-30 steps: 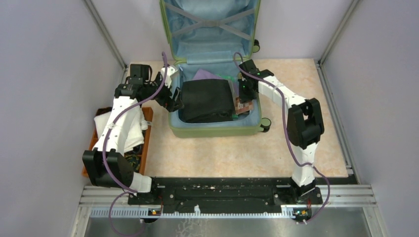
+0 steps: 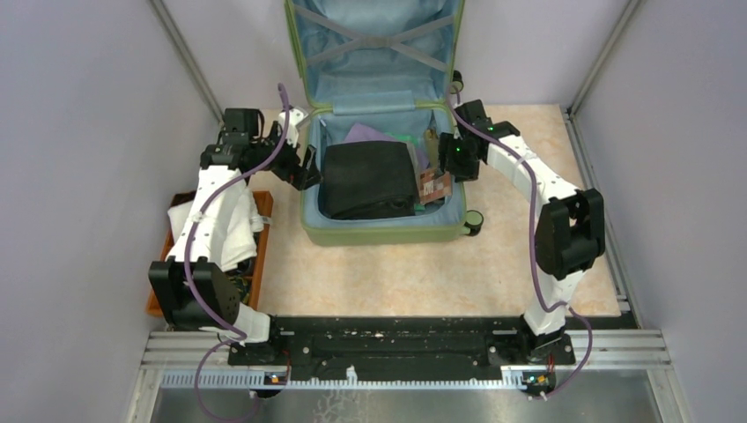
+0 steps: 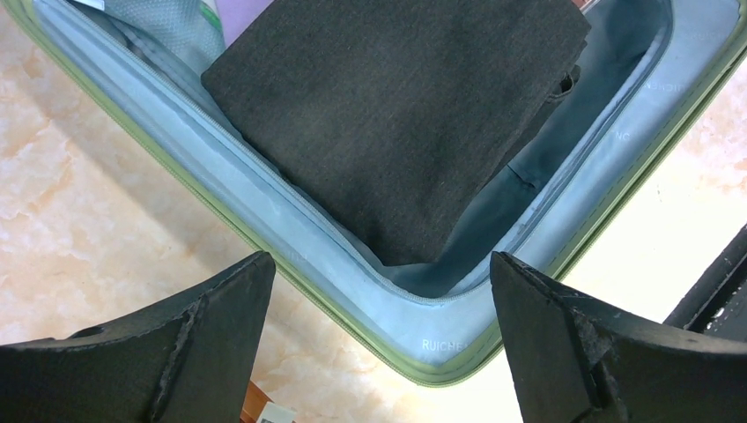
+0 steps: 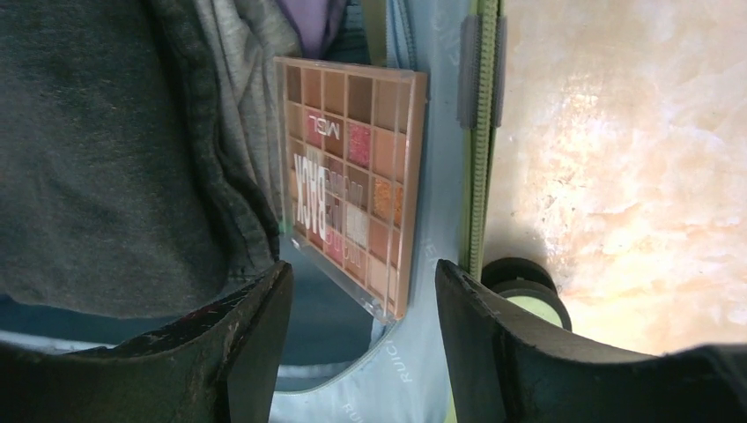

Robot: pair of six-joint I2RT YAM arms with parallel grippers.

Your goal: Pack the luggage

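An open green suitcase (image 2: pixel 383 233) holds a folded black cloth (image 2: pixel 366 176), purple and grey items, and a clear-cased makeup palette (image 4: pixel 348 181) standing against its right inner wall. My left gripper is open over the suitcase's left edge, with nothing between its fingers. My right gripper hangs above the suitcase's right edge by the palette, fingers apart and empty.
An orange box (image 2: pixel 260 278) with white cloths lies at the left, beneath my left arm. The suitcase lid (image 2: pixel 374 66) stands upright at the back. The table is clear at the front and right.
My right gripper moved from over the palette to the right edge. My left gripper shifted slightly left. The suitcase's contents look unchanged.
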